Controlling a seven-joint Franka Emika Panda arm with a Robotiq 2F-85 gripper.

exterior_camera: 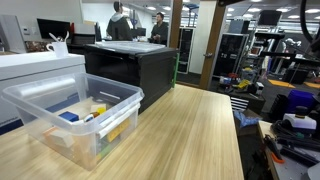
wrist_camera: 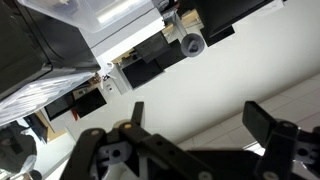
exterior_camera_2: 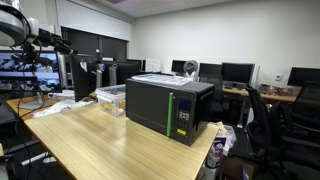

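Note:
My gripper is open in the wrist view, its two dark fingers far apart with only a pale wall behind the gap. In exterior view 2 the arm [exterior_camera_2: 38, 38] is raised high at the left, well above the table. A clear plastic bin [exterior_camera: 110, 143] stands on the wooden table [exterior_camera: 190, 135], holding several small items, among them a blue one [exterior_camera: 68, 116]. Beside the bin is a black microwave [exterior_camera_2: 150, 104] with a green stripe; its door looks shut.
Papers or a flat pale object [exterior_camera: 125, 46] lie on top of the microwave. Bare tabletop stretches in front of the bin and microwave. Office chairs [exterior_camera_2: 280, 125] stand beyond the table's right end. A white mug [exterior_camera: 57, 48] is behind the bin.

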